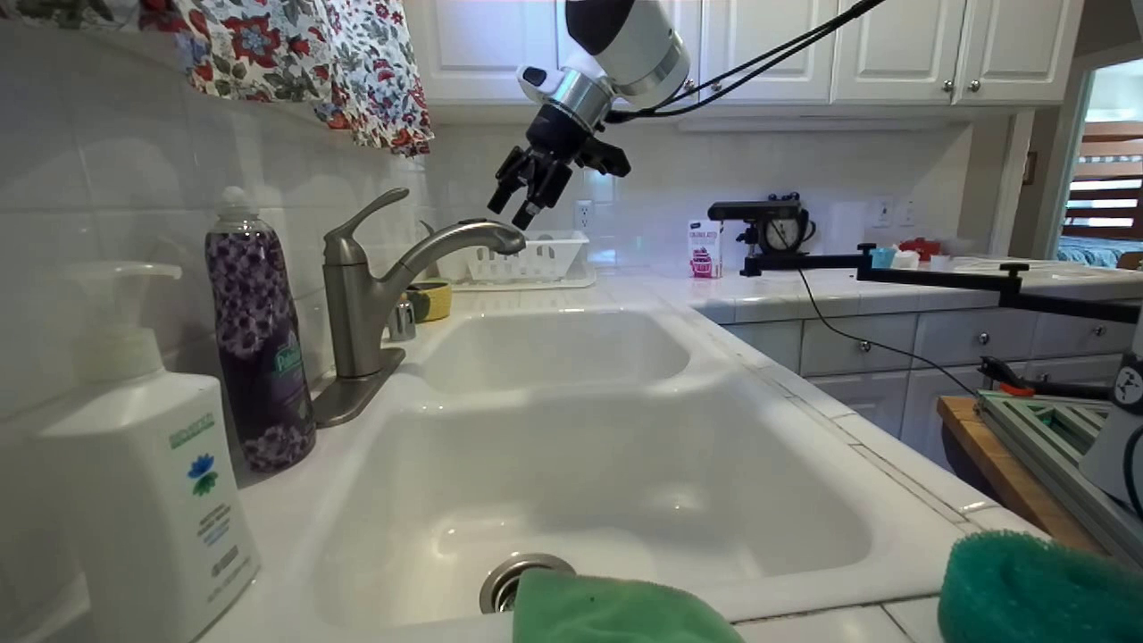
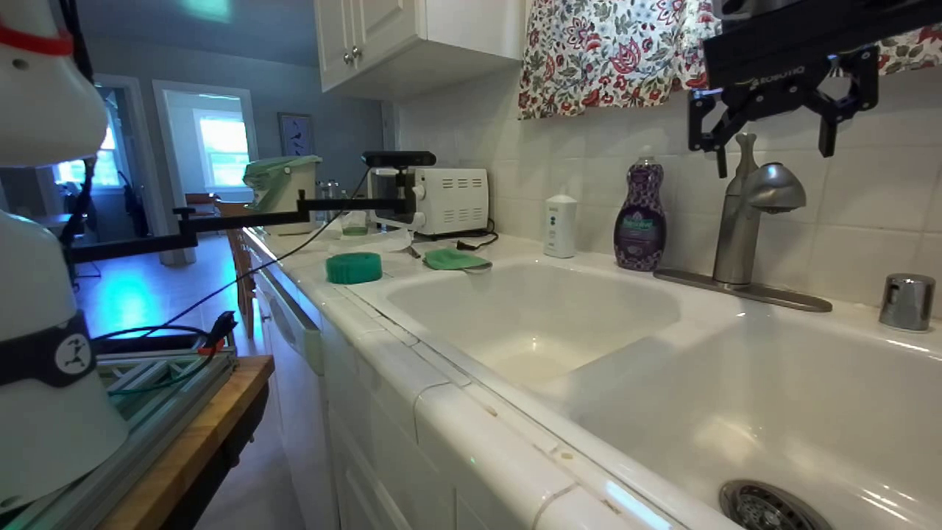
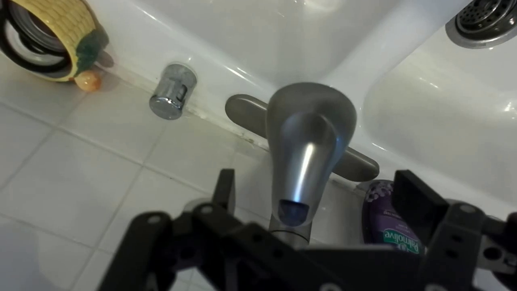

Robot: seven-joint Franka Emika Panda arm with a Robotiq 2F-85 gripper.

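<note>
A brushed-metal faucet (image 1: 370, 289) stands at the back of the white double sink (image 2: 530, 331), its lever handle raised and its spout reaching over the basins. My gripper (image 1: 514, 209) is open above the spout, apart from it, with nothing held. Seen from the other side, the gripper (image 2: 774, 157) hangs over the faucet (image 2: 734, 225) with its fingers spread. Looking down in the wrist view, the faucet spout (image 3: 310, 131) lies between and beyond the gripper's dark fingers (image 3: 224, 189). My right finger partly covers a purple Palmolive bottle (image 3: 392, 218).
The purple soap bottle (image 2: 640, 216) and a white pump bottle (image 2: 560, 227) line the wall side. A chrome cap (image 3: 173, 91) and a yellow holder (image 3: 82, 34) sit beyond the faucet. A green cloth (image 1: 616, 609) and a green sponge (image 1: 1039, 589) lie up front. Both basins look empty.
</note>
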